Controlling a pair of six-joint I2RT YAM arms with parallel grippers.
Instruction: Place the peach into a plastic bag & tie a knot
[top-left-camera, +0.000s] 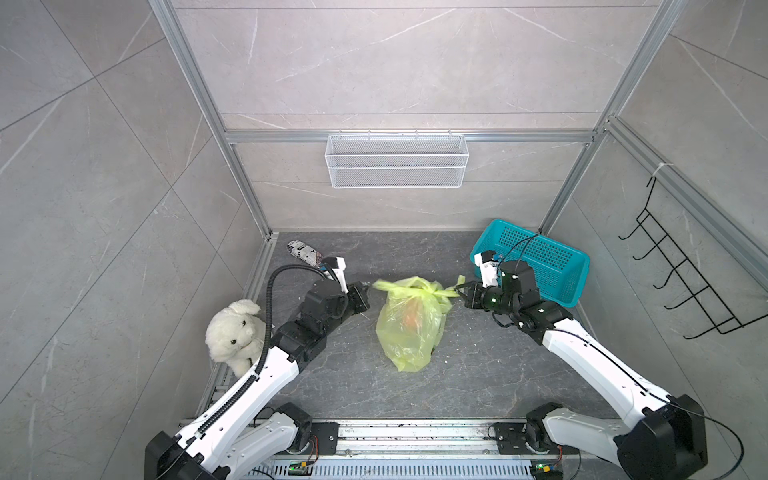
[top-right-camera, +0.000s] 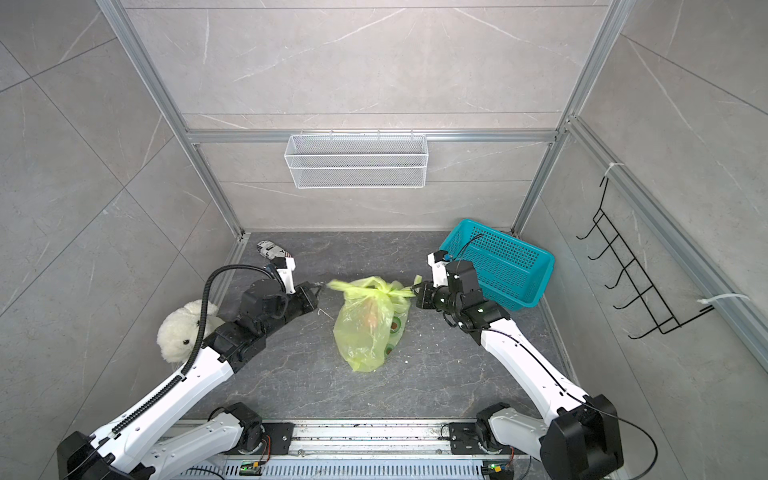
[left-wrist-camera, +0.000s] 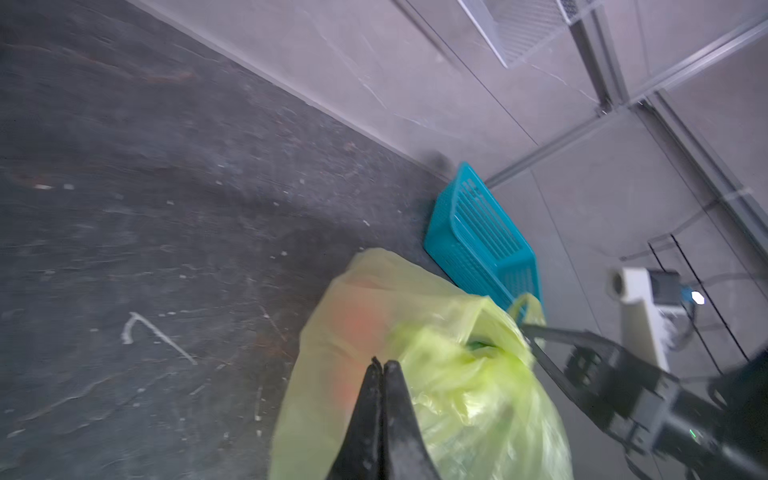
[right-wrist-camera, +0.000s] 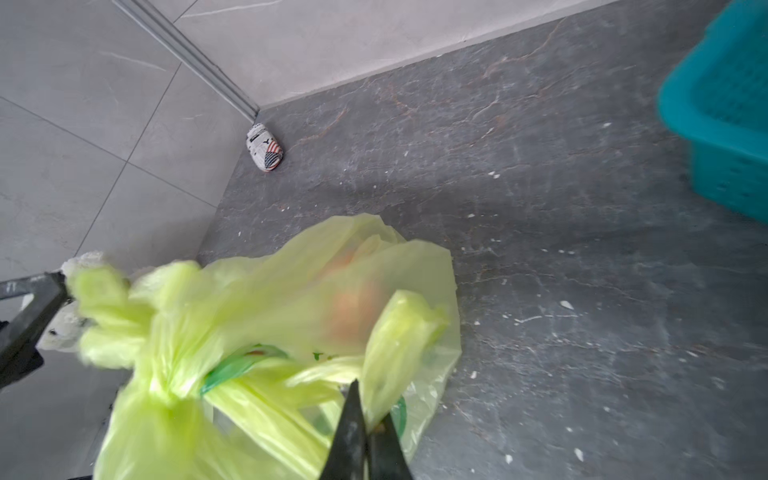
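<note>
A translucent yellow-green plastic bag (top-left-camera: 408, 328) stands mid-floor, its top gathered and twisted, with the reddish peach (right-wrist-camera: 352, 308) showing faintly through it. My left gripper is shut just left of the bag's top, near a loose end; whether it holds plastic is hard to see, and its wrist view shows nothing between the fingertips. My right gripper is shut on a strip of the bag (right-wrist-camera: 396, 344) at the right of the gathered top, drawn out sideways.
A teal basket (top-left-camera: 564, 284) sits at back right, behind my right arm. A patterned object (right-wrist-camera: 264, 148) lies at back left, a white plush toy (top-left-camera: 232, 332) by the left wall. A wire rack (top-left-camera: 672, 272) hangs on the right wall. Floor at the back centre is clear.
</note>
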